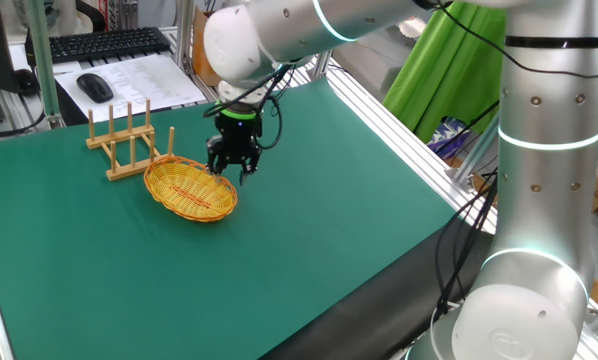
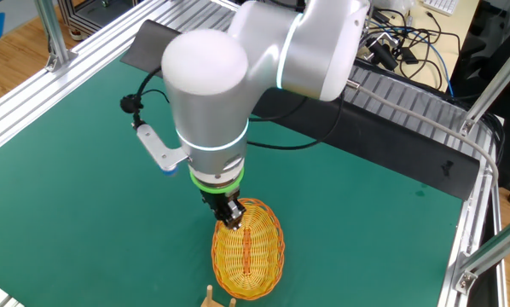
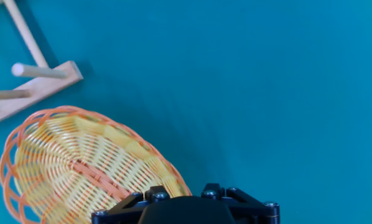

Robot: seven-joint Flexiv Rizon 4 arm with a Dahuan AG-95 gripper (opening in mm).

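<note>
An oval yellow wicker basket with an orange rim (image 1: 190,190) rests empty on the green table. My gripper (image 1: 230,174) points down at the basket's edge nearest the arm, its two fingers apart. In exterior view 2 the black gripper (image 2: 234,225) overlaps the basket's end. From the wrist, the basket (image 3: 80,165) fills the lower left, and the fingers (image 3: 158,193) show at the bottom, one over its rim and the other over bare table. Nothing visible is held; whether a fingertip touches the rim I cannot tell.
A wooden peg rack (image 1: 129,148) stands close beside the basket's far end. Behind the table's edge lie a mouse (image 1: 95,88), papers and a keyboard (image 1: 99,45). Green table surface on the other sides of the basket is clear.
</note>
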